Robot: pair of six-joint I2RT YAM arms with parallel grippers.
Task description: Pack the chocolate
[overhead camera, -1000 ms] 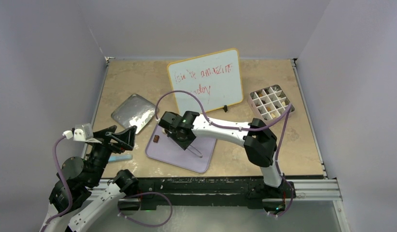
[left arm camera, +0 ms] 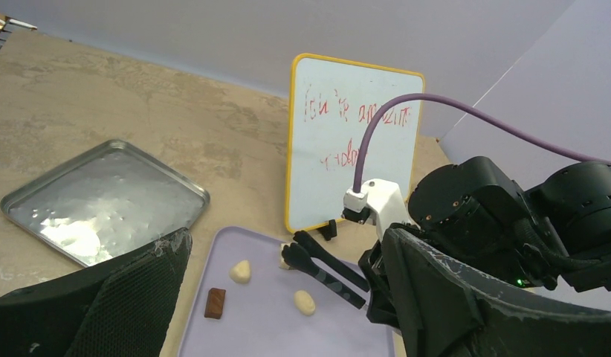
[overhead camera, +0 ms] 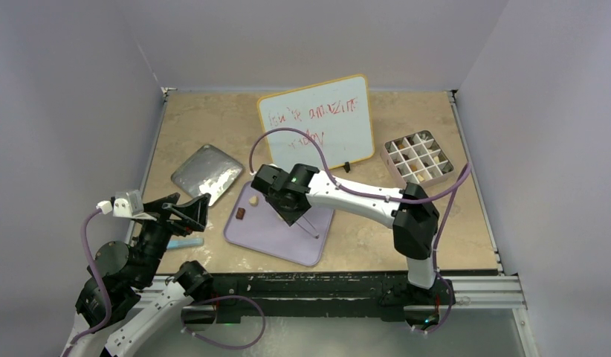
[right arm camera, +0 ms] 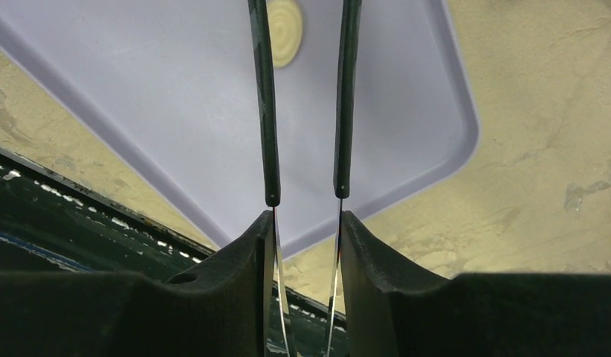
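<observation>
A lilac tray (overhead camera: 247, 234) holds a brown chocolate (left arm camera: 215, 303), a pale piece (left arm camera: 240, 271) and an oval cream piece (left arm camera: 305, 302). My right gripper is shut on long tongs with black tips (right arm camera: 269, 134) above the tray. In the left wrist view a light piece shows behind or between the tong tips; I cannot tell whether they hold it. My left gripper stands open and empty at the left, outside the tray. The compartment box (overhead camera: 395, 171) stands at the back right, with pieces in some cells.
A metal tray (overhead camera: 198, 175) lies left of the lilac tray. A whiteboard (overhead camera: 317, 126) with red writing stands behind it, and a light blue item (overhead camera: 183, 242) lies by my left arm. Table space is clear at the front right.
My right arm and the tongs have shifted right and slightly upward in the top view, uncovering more of the tray. My left arm looks unchanged.
</observation>
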